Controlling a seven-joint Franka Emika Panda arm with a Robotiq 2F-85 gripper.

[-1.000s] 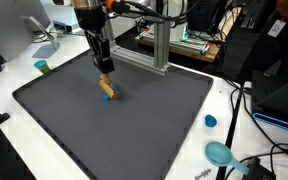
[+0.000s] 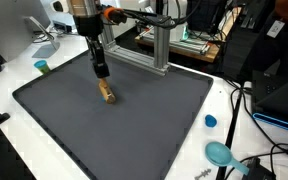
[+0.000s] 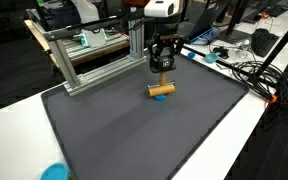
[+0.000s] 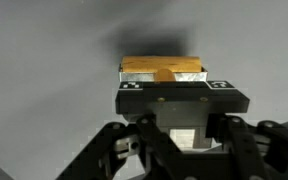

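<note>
My gripper (image 2: 102, 74) is shut on the upright handle of a small wooden mallet (image 2: 106, 91). Exterior view 2 shows the mallet's head (image 3: 160, 91) lying level, low over the dark board, beneath my gripper (image 3: 164, 70). Just under that head a small blue piece (image 3: 161, 98) shows; whether they touch I cannot tell. From the wrist, the light wooden head (image 4: 162, 64) lies beyond the fingers, and the round handle (image 4: 164, 76) sits at the middle of my gripper.
Most of the grey board (image 2: 134, 130) is bare. Beyond its right edge lie a blue piece (image 2: 211, 121) and a teal cup (image 2: 222, 154). A green container (image 2: 41, 66) stands at the far left. A silver-grey metal frame (image 3: 105, 77) rises along the board's back edge.
The mallet has shifted slightly downward in exterior view 1, and the blue piece that showed beside its head earlier still shows there. My grip on the handle looks the same.
</note>
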